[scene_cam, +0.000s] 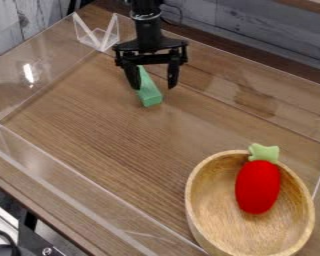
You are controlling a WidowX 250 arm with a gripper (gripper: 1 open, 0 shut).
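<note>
My black gripper (152, 68) hangs at the top centre of the camera view, its two fingers pointing down on either side of the upper part of a green oblong block (149, 94), which lies on the wooden table (96, 150). The fingers stand apart; whether they touch the block is hard to tell.
A wooden bowl (216, 220) at the lower right holds a red plush vegetable (258, 187) with a green top. A clear plastic piece (96, 30) stands at the back left near the wall. The middle and front left of the table are clear.
</note>
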